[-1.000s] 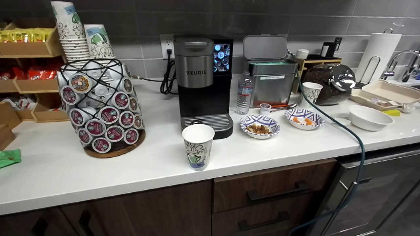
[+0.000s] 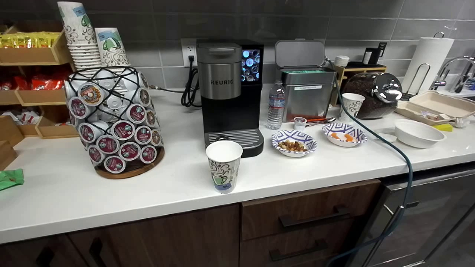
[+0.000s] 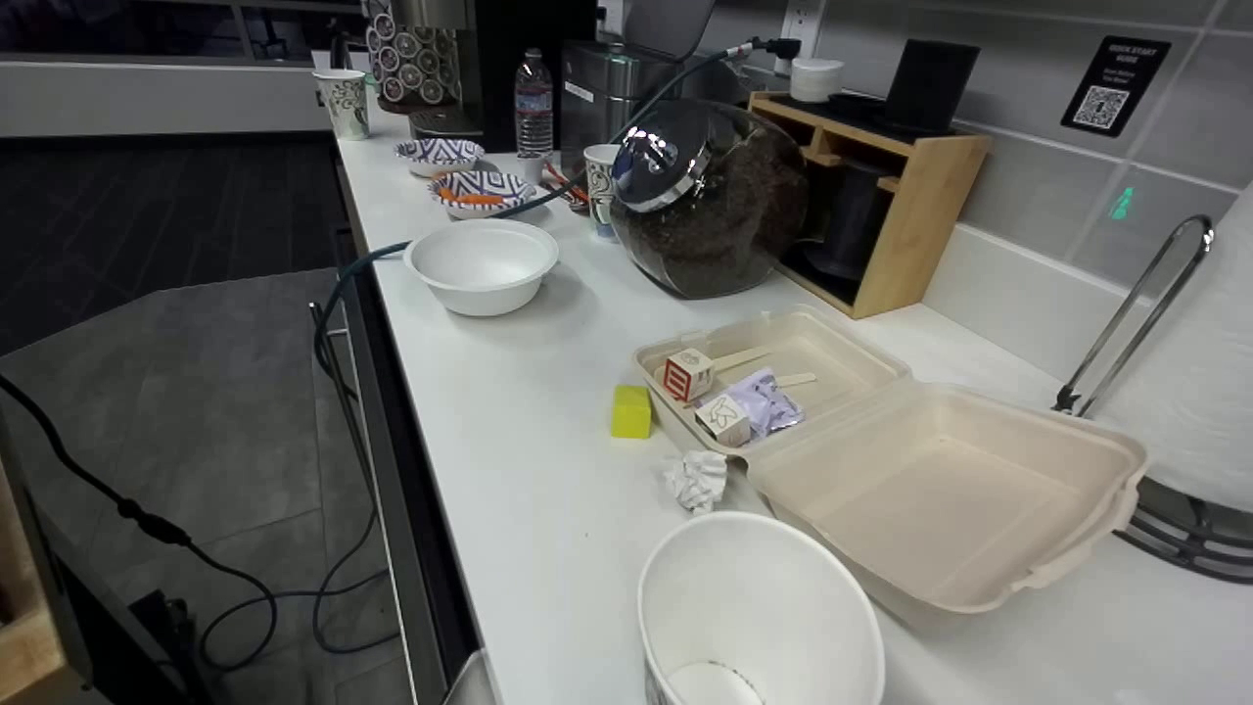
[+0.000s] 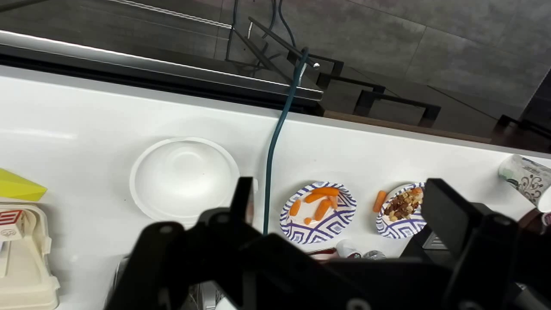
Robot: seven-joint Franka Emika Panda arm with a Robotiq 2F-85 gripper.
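Note:
My gripper appears only in the wrist view, above the counter, its fingers [image 4: 445, 209] spread wide and nothing held between them. Below the gap lies a patterned bowl with orange carrots [image 4: 323, 209]. A second patterned bowl holds mixed nuts [image 4: 403, 205], close to the right finger in that view; a carrot piece [image 4: 379, 201] shows by its rim. Left of the fingers sits an empty white bowl [image 4: 183, 175]. A paper cup [image 2: 223, 167] stands upright before the Keurig coffee machine [image 2: 220, 80]. Neither exterior view shows the arm.
A teal cable [image 2: 383, 142] runs across the counter and over its front edge. A water bottle [image 2: 276, 106], steel bin [image 2: 308, 91], pod holder [image 2: 115, 124] and glass jar [image 3: 717, 200] line the back. An open takeout box [image 3: 951, 493] and yellow block [image 3: 630, 411] lie farther along.

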